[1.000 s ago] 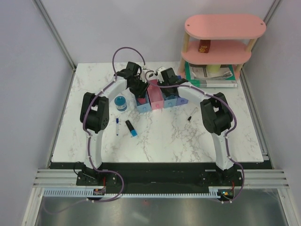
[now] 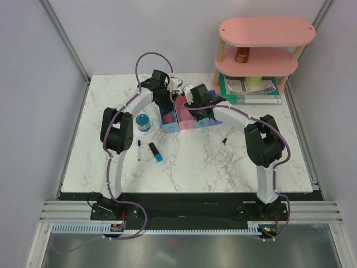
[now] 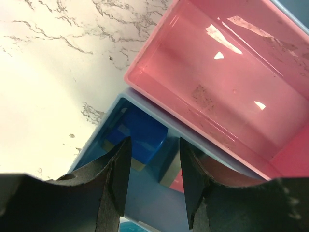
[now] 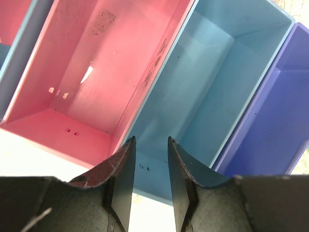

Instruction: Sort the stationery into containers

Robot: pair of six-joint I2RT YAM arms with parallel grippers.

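Note:
My left gripper is part open over a light blue bin (image 3: 111, 121) holding a blue block (image 3: 142, 130) and a pink one (image 3: 174, 174), with nothing visible gripped. My right gripper is part open over an empty light blue bin (image 4: 198, 87), nothing between its fingers. A pink bin (image 4: 91, 72) sits between these bins; a purple bin (image 4: 275, 121) stands at the right. On the table lie a blue pen (image 2: 139, 150), a black-and-blue item (image 2: 155, 152) and a small dark item (image 2: 225, 140).
A blue-and-white round container (image 2: 143, 123) stands left of the bins. A pink shelf (image 2: 262, 28) with books beneath occupies the back right. The front of the marble table (image 2: 201, 167) is largely clear.
Both arms have shifted slightly: the right one's gripper toward the front and slightly left, the left one slightly rightward and up in the top view. The items on the table are unchanged.

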